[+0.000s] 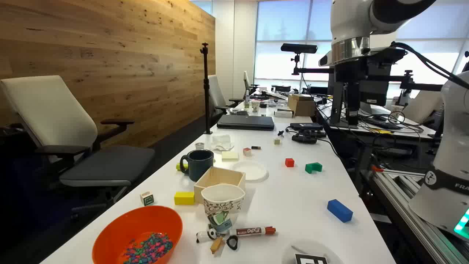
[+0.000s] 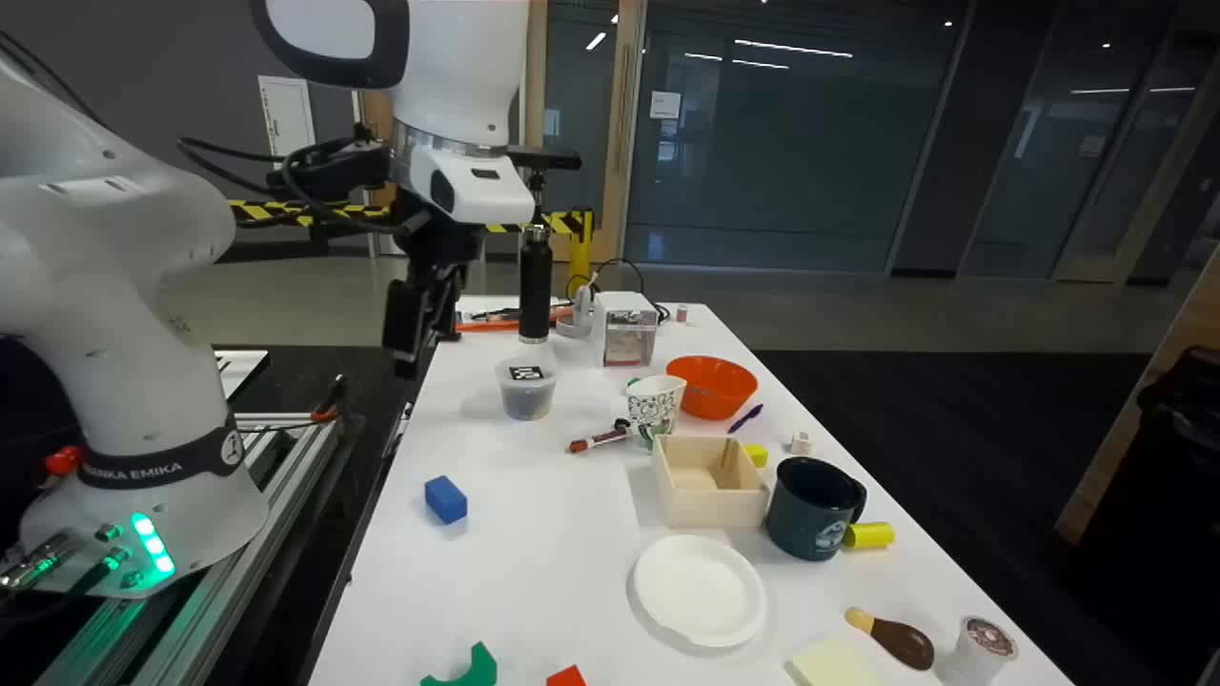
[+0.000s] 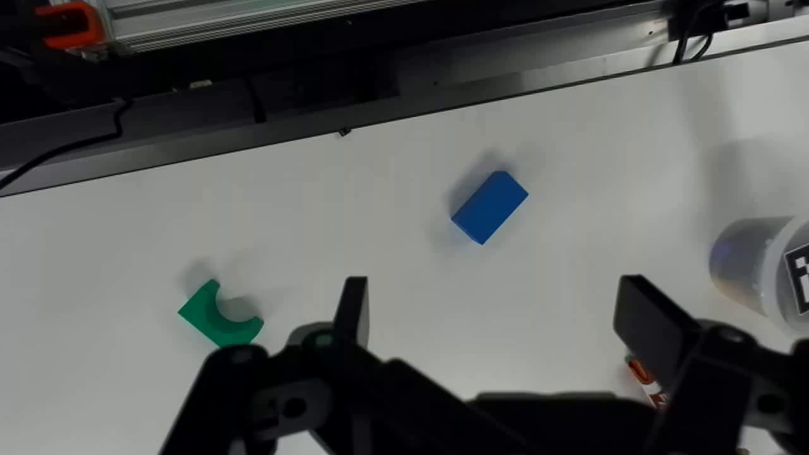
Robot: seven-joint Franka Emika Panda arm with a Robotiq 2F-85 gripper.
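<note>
My gripper is open above the white table, its black fingers wide apart and only bare table showing between them. Ahead of the fingertips in the wrist view, a blue block [image 3: 490,206] lies on the table, well below and touching nothing. To the left is a green arch block [image 3: 220,315], partly hidden by a finger. A red block [image 1: 289,162] sits near the green one in exterior view 1. The wooden box [image 2: 710,480] stands mid-table beside a dark mug [image 2: 814,509], a paper cup [image 2: 655,402] and a white plate [image 2: 700,590].
An orange bowl [image 1: 137,233] holds small colourful pieces. A lidded tub [image 2: 527,389] stands near the robot's side, with a red marker [image 2: 599,440] past it. A yellow block [image 1: 184,198] lies by the box. Table around the blue block is clear.
</note>
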